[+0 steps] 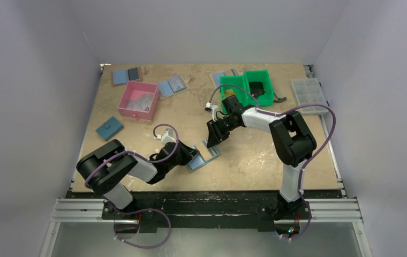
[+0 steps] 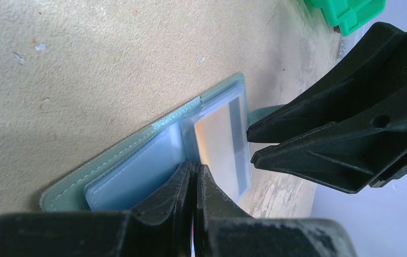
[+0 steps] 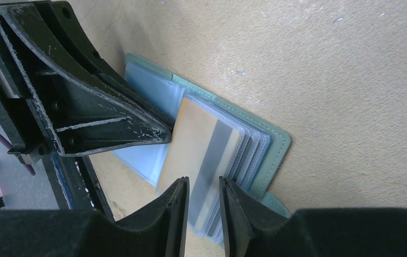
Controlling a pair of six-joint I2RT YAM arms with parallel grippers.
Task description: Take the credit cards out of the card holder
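An open blue card holder (image 1: 201, 163) lies at the front middle of the table, with clear sleeves and a cream card (image 3: 190, 144) with a grey stripe on top. My left gripper is shut, its tips down on the holder's left half beside the card; what is between the fingers is hidden. My right gripper hovers at the card's striped edge and stacked sleeves, its fingertips part open with a narrow gap; I cannot see anything held between them.
A pink box (image 1: 137, 112), green containers (image 1: 265, 96), a clear tray (image 1: 308, 85) and other card holders (image 1: 110, 128) stand around the back and left. The table right of the holder is clear.
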